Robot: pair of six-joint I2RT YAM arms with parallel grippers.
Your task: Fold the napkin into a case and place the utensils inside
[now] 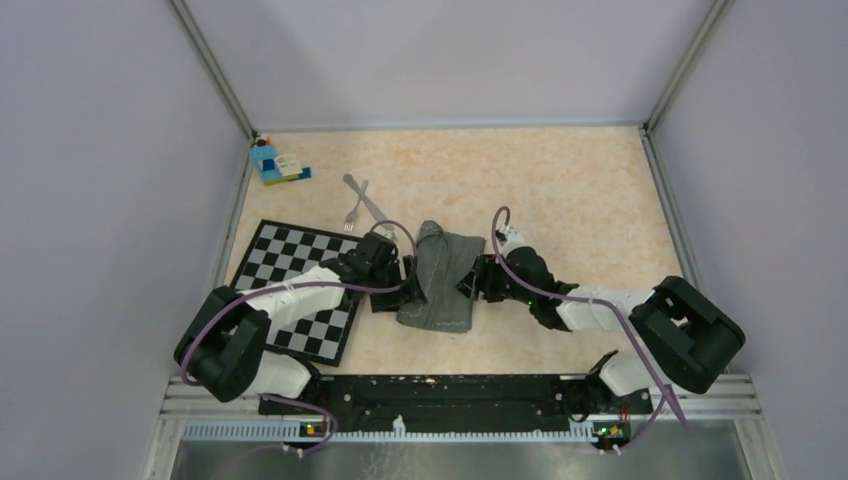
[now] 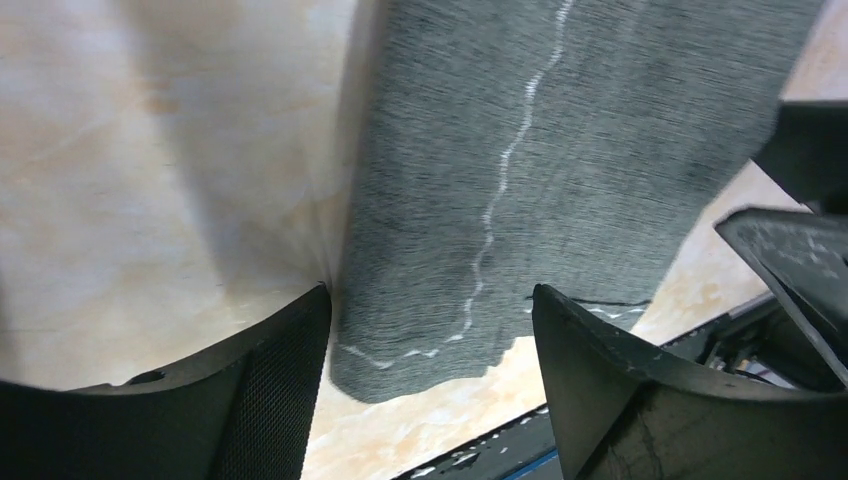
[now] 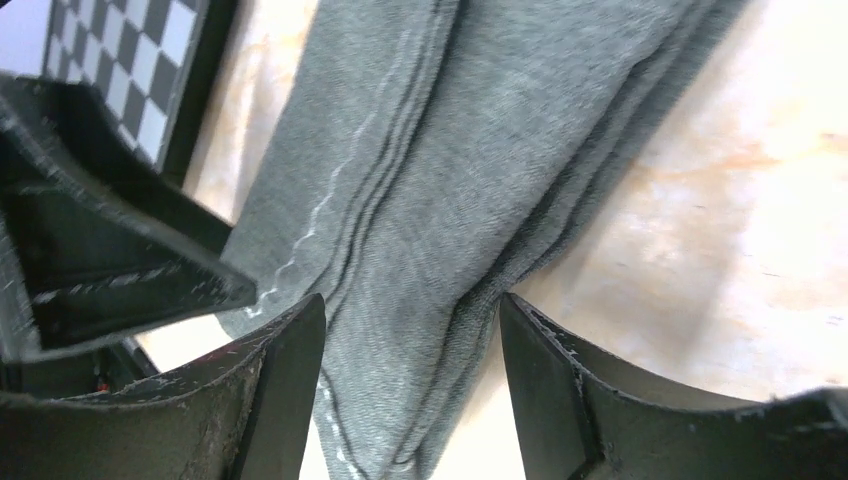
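The grey napkin (image 1: 447, 275) lies folded into an upright strip at the table's middle, its right side in loose layers in the right wrist view. At its left edge my left gripper stands open, the fingers spread over the cloth with the edge by one fingertip. Along the right edge, my right gripper has its fingers apart, the napkin's folded edge (image 3: 480, 310) reaching the right fingertip. Nothing looks clamped in either. A fork (image 1: 353, 213) and a knife (image 1: 365, 198) lie crossed behind the left arm, the knife's lower end near that arm.
The black-and-white checkered board (image 1: 275, 250) lies on the left, partly under the left arm. A blue toy block piece (image 1: 268, 165) sits in the back left corner. The back right of the table is bare.
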